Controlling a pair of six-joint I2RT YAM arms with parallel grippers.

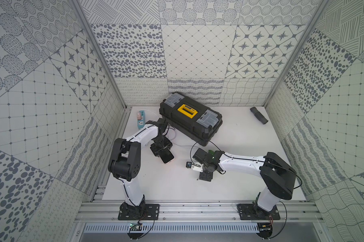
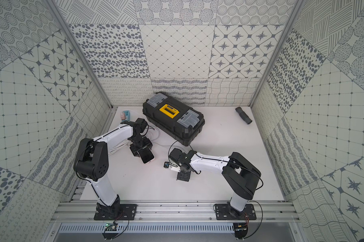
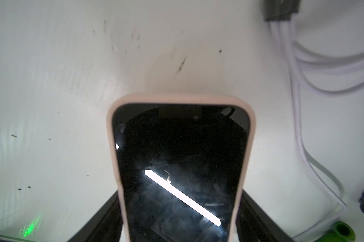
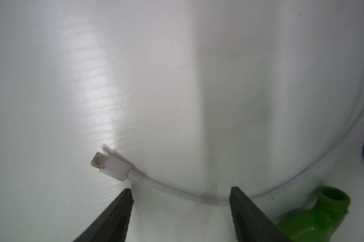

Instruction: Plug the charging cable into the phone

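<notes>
In the left wrist view, a black-screened phone (image 3: 182,149) in a pale pink case lies between the fingers of my left gripper, which press on both long sides. From above, the phone (image 1: 165,156) sticks out in front of that gripper; whether it touches the table I cannot tell. A white charging cable (image 4: 173,191) rests on the table in the right wrist view, its plug (image 4: 113,165) pointing to the left. Over the cable, my right gripper stands open, with the plug ahead of the left finger and nothing gripped.
A black toolbox (image 1: 190,117) with a yellow handle stands behind both arms. One green object (image 4: 310,221) lies close by my right gripper. A light blue power strip (image 1: 140,120) sits at the back left, a dark cylinder (image 1: 258,115) at the back right. The front table is clear.
</notes>
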